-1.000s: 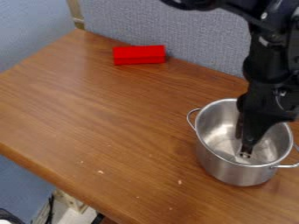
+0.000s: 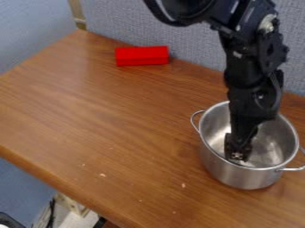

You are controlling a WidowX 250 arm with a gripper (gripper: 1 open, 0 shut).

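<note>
A steel pot (image 2: 243, 178) with two loop handles stands on the wooden table at the right. My black gripper (image 2: 238, 148) reaches down inside it, toward the left half of its interior. The fingertips are dark and hard to make out against the pot's inside; I see nothing clearly held.
A red block (image 2: 142, 55) lies at the back of the table (image 2: 102, 125), near the padded grey wall (image 2: 179, 22). The middle and left of the table are clear; its front left edge drops to the floor.
The arm has shifted left, and my gripper sits further toward the pot's left side. The pot and the red block look unmoved.
</note>
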